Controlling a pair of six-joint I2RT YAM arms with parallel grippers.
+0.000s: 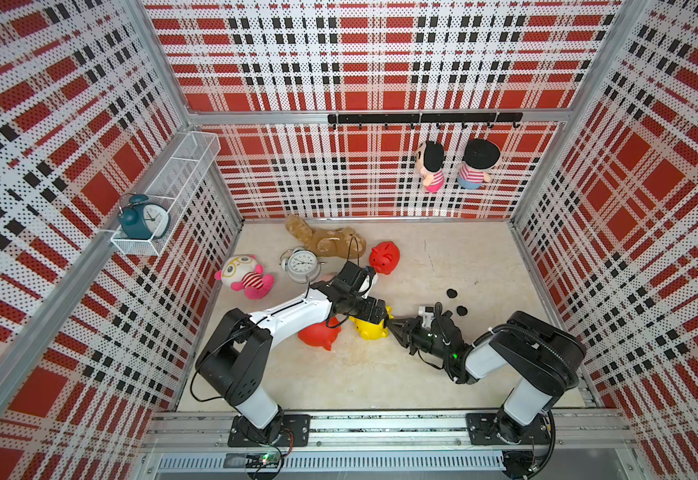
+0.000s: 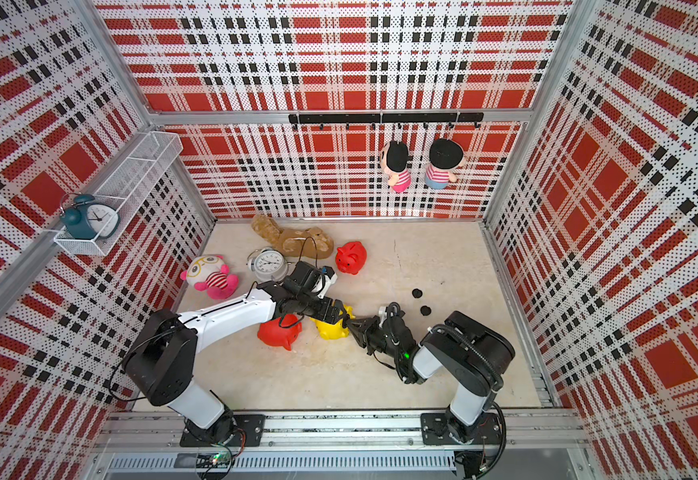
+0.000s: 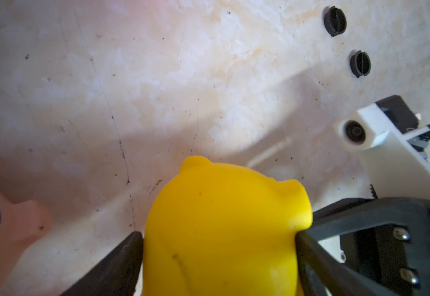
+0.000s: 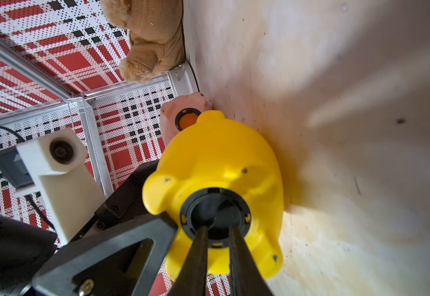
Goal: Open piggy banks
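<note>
A yellow piggy bank [image 3: 220, 222] is between the fingertips of my left gripper, which rest against either side of it. In the right wrist view its black plug [image 4: 215, 214] faces my right gripper, whose narrow fingertips are slightly apart at the plug. A red piggy bank [image 1: 317, 333] lies beside it, partly under the left arm; another [image 1: 384, 257] stands behind. Two loose black plugs [image 3: 334, 21] [image 3: 360, 63] lie on the floor to the right.
A silver alarm clock [image 1: 301, 264], brown plush [image 1: 333, 241] and pink doll [image 1: 245, 277] occupy the back left. Two dolls [image 1: 477, 164] hang on the back wall. The floor at the right is mostly clear.
</note>
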